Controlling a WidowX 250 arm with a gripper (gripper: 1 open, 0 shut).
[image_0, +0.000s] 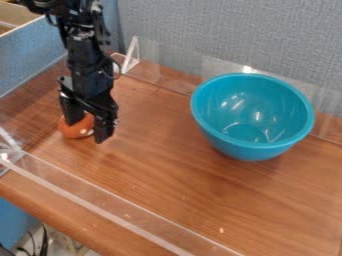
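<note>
My black gripper (87, 115) stands open at the left of the wooden table, low over an orange round object (75, 127), which it partly hides. Whether the fingers touch the object is not clear. A turquoise bowl (253, 116) sits empty on the right side of the table.
Clear plastic strips run along the table's near and back edges. A grey textured panel (234, 35) stands behind. A box (20, 45) is at the upper left. The middle and front right of the table (214, 200) are bare.
</note>
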